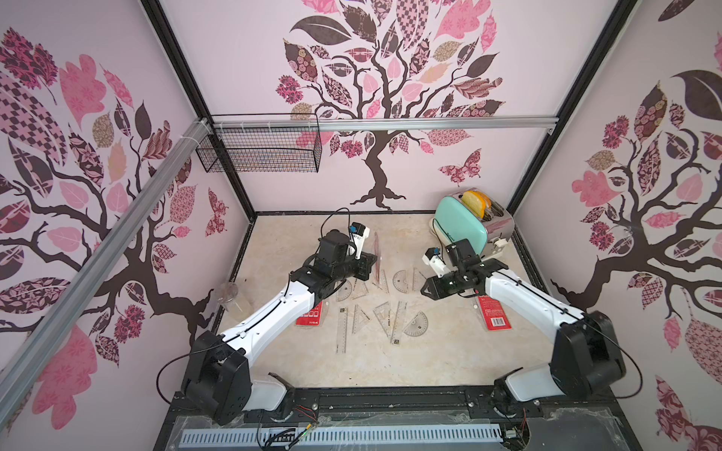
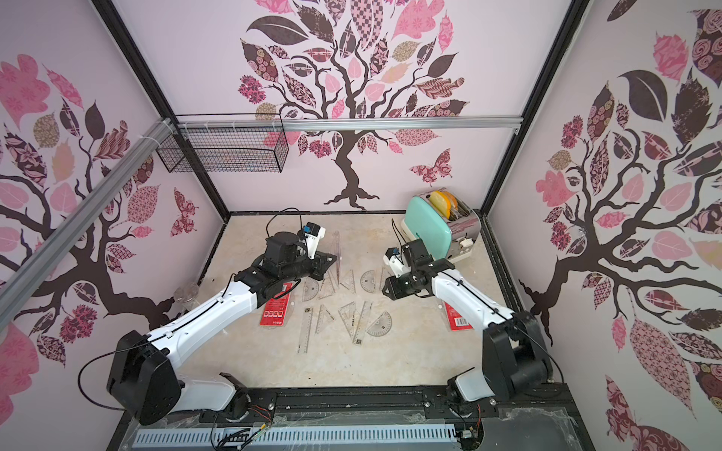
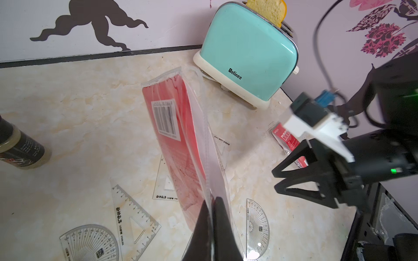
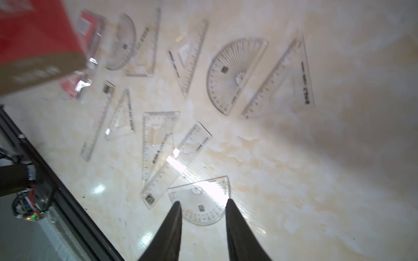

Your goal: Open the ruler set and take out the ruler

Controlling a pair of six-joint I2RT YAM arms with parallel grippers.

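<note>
A clear sleeve with a red card [image 3: 167, 121] stands upright in the left wrist view, its lower end pinched by my shut left gripper. No ruler can be made out inside it. My right gripper is open above the table, nothing between its fingers. Below it lies a clear protractor [image 4: 200, 206]. Beside that, a clear straight ruler [image 4: 198, 139] crosses a set square [image 4: 152, 126]. Another straight ruler [image 4: 96, 124] lies apart, next to a small set square [image 4: 124, 115]. Further protractors [image 4: 233, 69] and set squares [image 4: 289, 80] lie flat behind.
A turquoise toaster [image 1: 460, 224] stands at the back right. Red packets lie on the left [image 1: 309, 314] and right [image 1: 494, 312] of the table. A dark bottle [image 3: 19, 145] stands at the left. The table's front strip is bare.
</note>
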